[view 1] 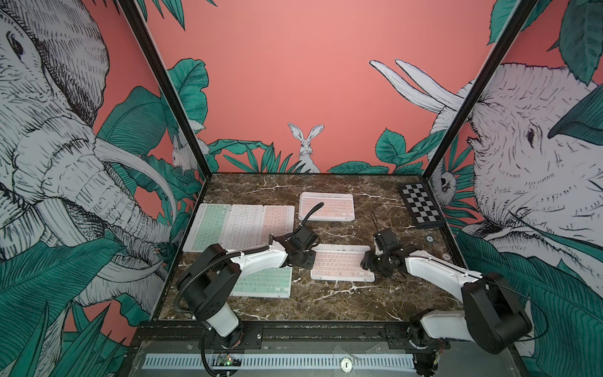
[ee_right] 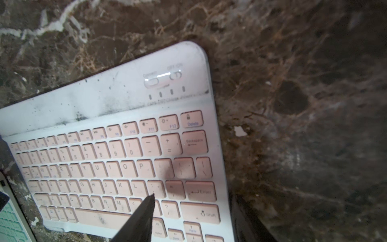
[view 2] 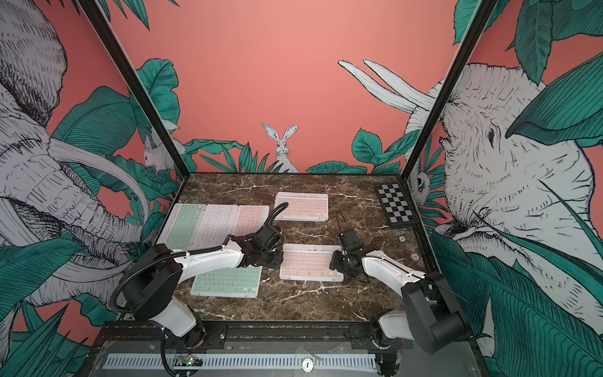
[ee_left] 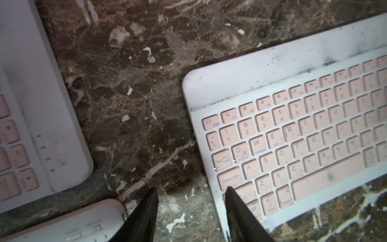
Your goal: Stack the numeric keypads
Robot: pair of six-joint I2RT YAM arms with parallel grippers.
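Note:
A white keyboard with pink keys [view 1: 339,262] lies flat at the centre front, between both grippers. My left gripper is at its left end, in the left wrist view its fingertips straddle that edge; whether it grips the edge is unclear. My right gripper stands open over the right end, its fingertips on either side of the right edge. A second pink keyboard [view 1: 326,206] lies behind, a green one [view 2: 226,282] at the front left, and a row of green, white and pink keyboards [view 2: 188,223] at the back left.
A checkered dark board [view 1: 419,204] lies along the right edge with small round objects [view 2: 402,238] in front of it. Bare marble shows around the back pink keyboard and at the front right.

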